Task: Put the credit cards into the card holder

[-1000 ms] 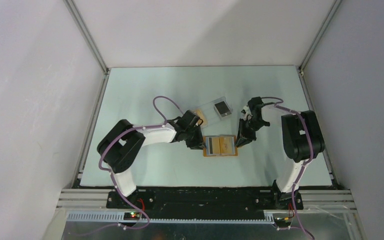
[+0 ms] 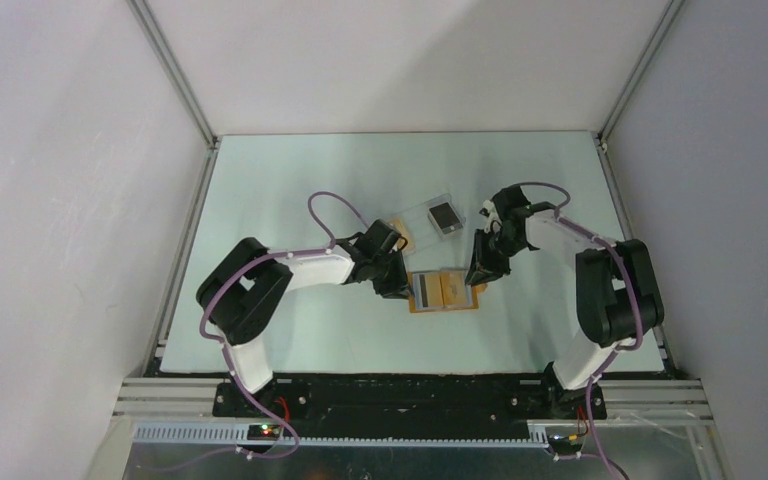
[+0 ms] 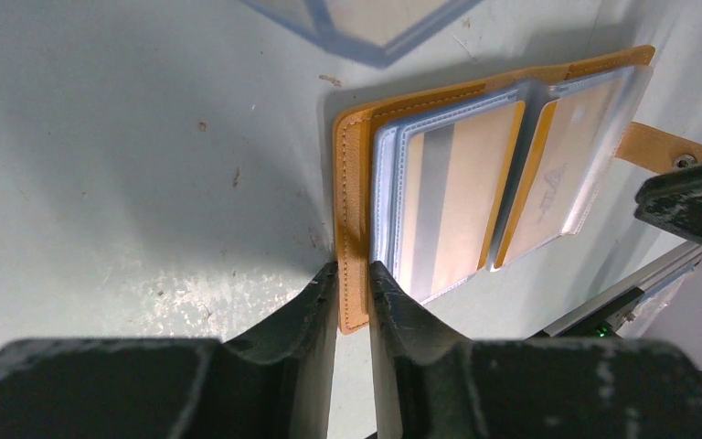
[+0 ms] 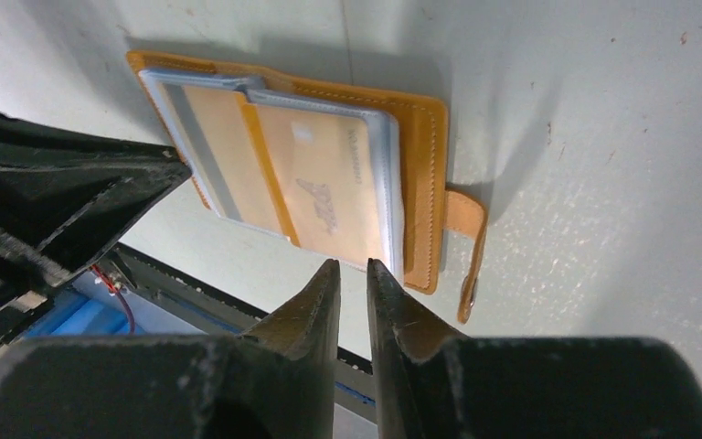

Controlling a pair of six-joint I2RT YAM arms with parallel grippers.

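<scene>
The open card holder [image 2: 443, 308], tan leather with clear sleeves, lies flat on the table between my grippers. A beige card with a grey stripe [image 3: 460, 165] shows in its left sleeve, and a beige card with a faint logo [image 4: 318, 174] in the right one. My left gripper is shut on the holder's left leather edge. At the holder's right side, my right gripper has its fingertips a little apart beside the sleeve's lower corner. I see nothing held there, though whether they touch the sleeve is unclear.
Behind the holder stands a clear tray [image 2: 420, 228] with a beige card [image 2: 400, 234] and a dark card [image 2: 445, 216] in it. A leather strap [image 4: 468, 238] sticks out from the holder's right edge. The table's left and front areas are clear.
In the top view my right gripper has shifted slightly left toward the holder, while its upper arm swung outward. The holder has moved very slightly right. My left arm stays almost still.
</scene>
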